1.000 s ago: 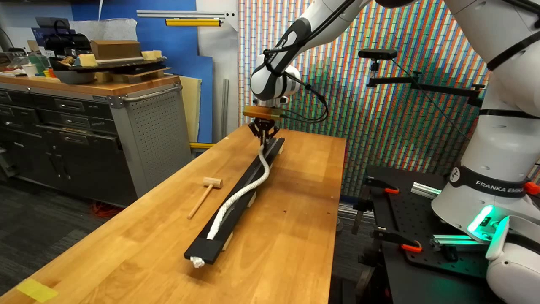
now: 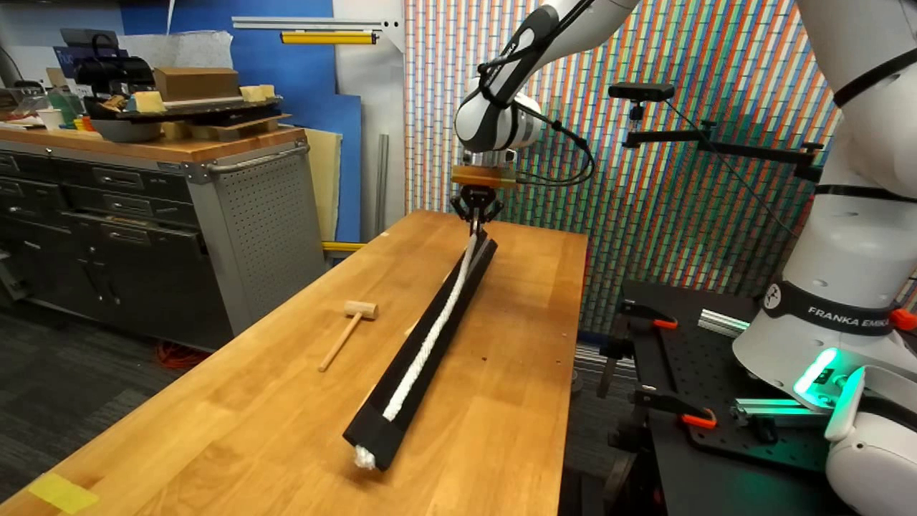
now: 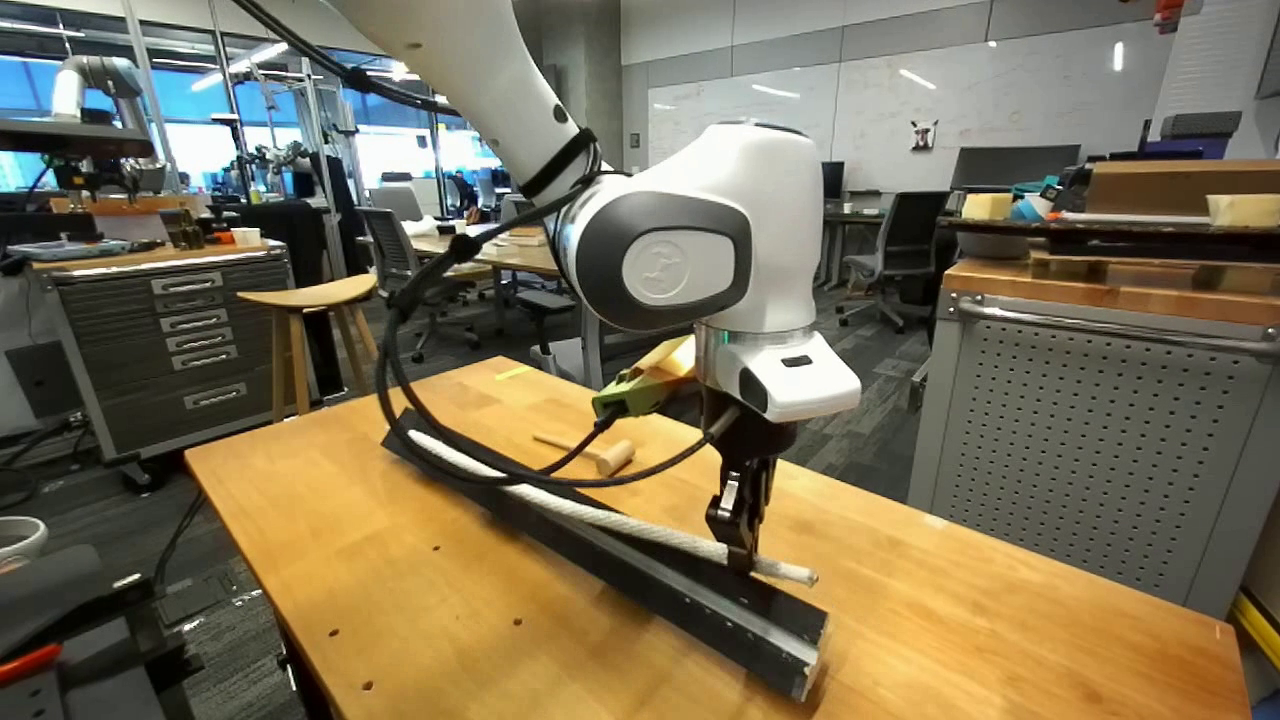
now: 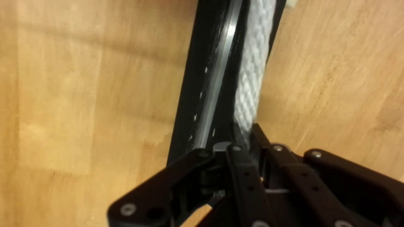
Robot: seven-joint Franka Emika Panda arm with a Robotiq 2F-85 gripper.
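A white braided rope [image 2: 431, 338] runs nearly straight along a long black channel [image 3: 648, 582] on the wooden table. Its near end [image 2: 365, 457] pokes out past a black covered part of the channel. At the far end my gripper [image 3: 743, 558] is shut on the rope, and a short tail [image 3: 786, 572] sticks out beyond the fingers. In the wrist view the rope [image 4: 254, 56] lies to the right of the channel's bright groove [image 4: 218, 72], not in it, and passes between the fingers. The gripper sits just above the channel.
A small wooden mallet [image 2: 349, 332] lies on the table left of the channel. Yellow tape [image 2: 64, 493] marks the near left corner. Bare tabletop [image 2: 507, 404] extends to the right of the channel. A cabinet [image 2: 155, 223] stands beyond the table.
The gripper has shifted right and away, pulling the rope from a slack curve to nearly straight. The channel has moved to the right and towards the camera, and appears tilted.
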